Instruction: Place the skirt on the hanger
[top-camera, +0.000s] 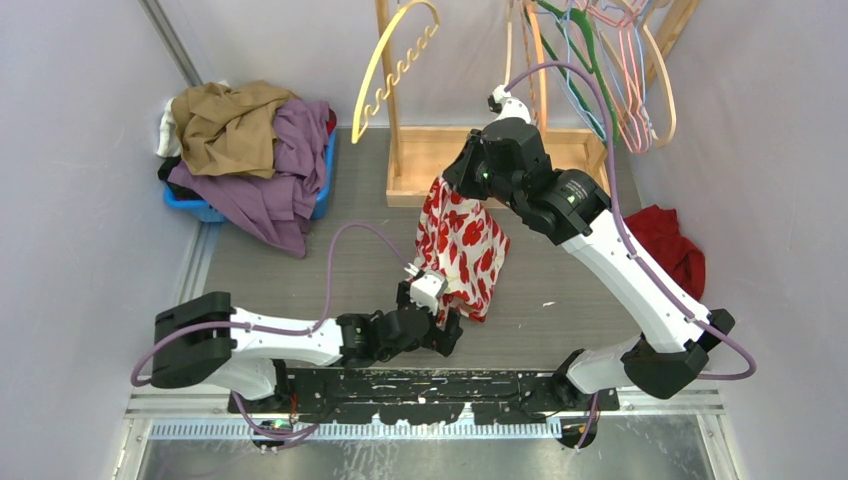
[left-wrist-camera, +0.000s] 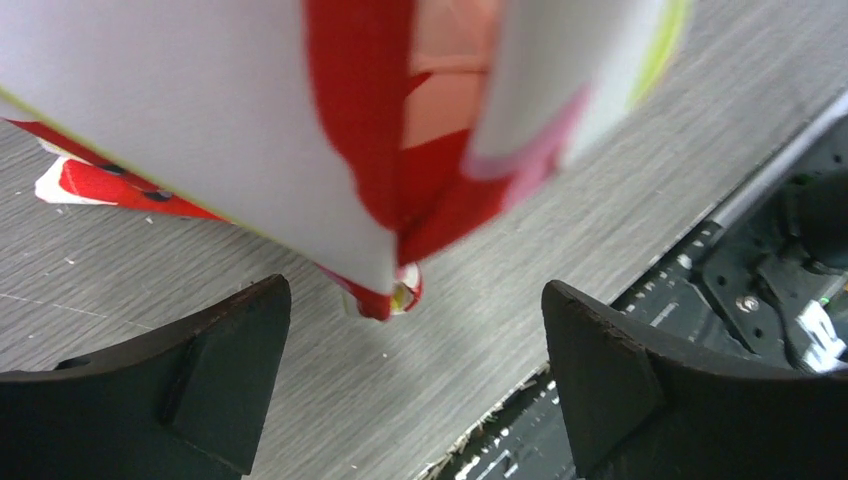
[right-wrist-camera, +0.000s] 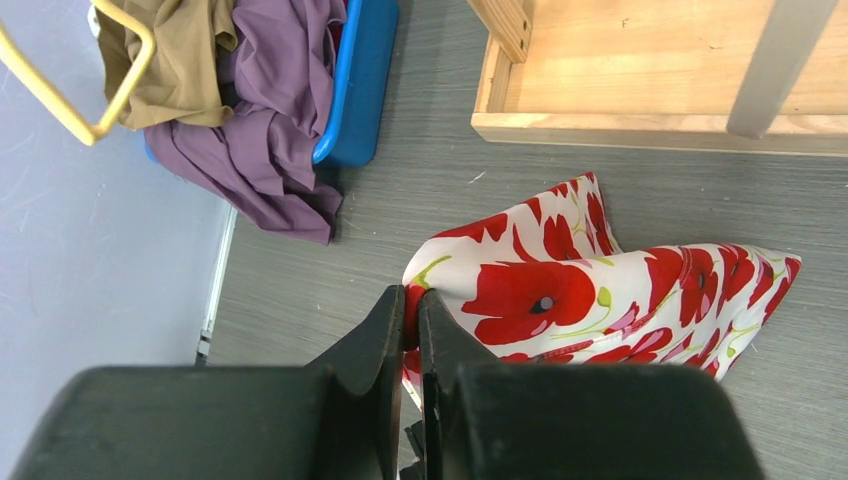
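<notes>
The skirt, white with red flowers, hangs from my right gripper, which is shut on its upper edge. Below, its lower part spreads over the floor in the right wrist view. My left gripper is open at the skirt's lower end; in the left wrist view a fold of the skirt fills the space above and between the fingers, not pinched. A yellow hanger hangs at the top of the top view, left of several other hangers.
A blue basket heaped with brown and purple clothes stands at the left. The rack's wooden base is at the back. Dark red cloth lies on the right. Floor between basket and skirt is clear.
</notes>
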